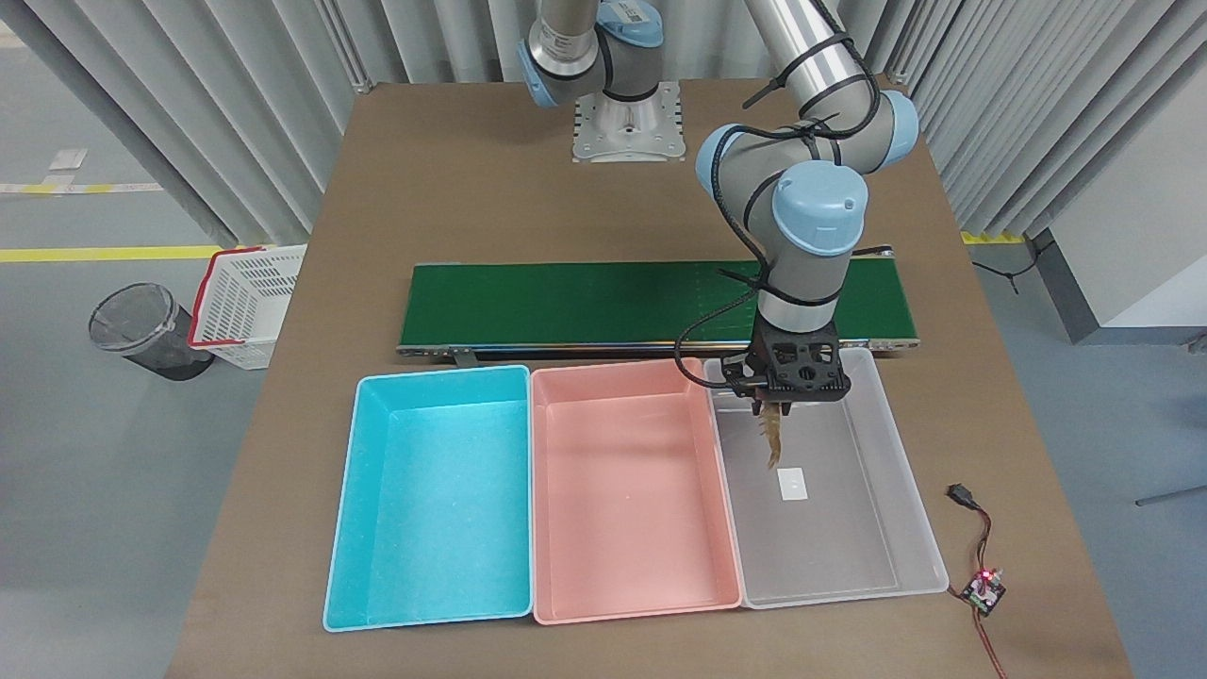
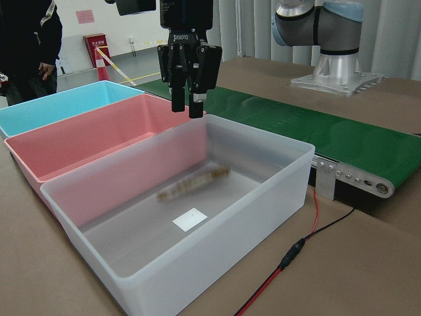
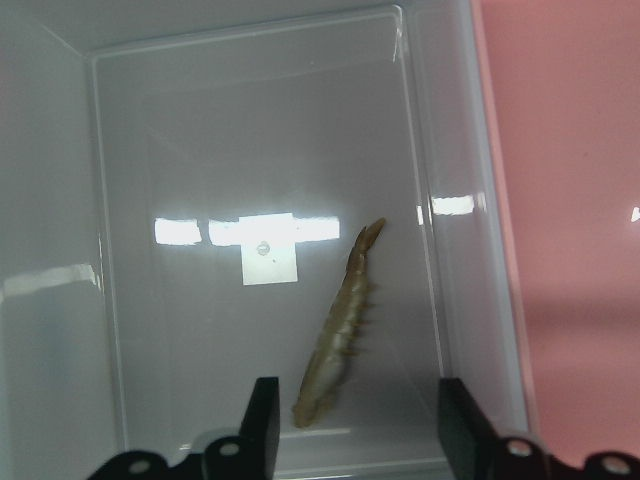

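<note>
My gripper hangs over the clear grey bin (image 2: 151, 276), its fingers apart in the wrist view with nothing between them. A brownish shrimp (image 3: 338, 330) shows below the fingers, inside the outline of that bin; in the left view it is a blurred streak (image 2: 194, 184) within the bin, and in the front view it appears just under the gripper (image 1: 772, 432). A white square label (image 1: 792, 485) is on the bin floor.
A pink bin (image 1: 634, 498) and a blue bin (image 1: 430, 498) stand in a row beside the clear one. Behind them runs a green conveyor (image 1: 566, 306). A wired circuit board (image 1: 984, 590) lies at the right.
</note>
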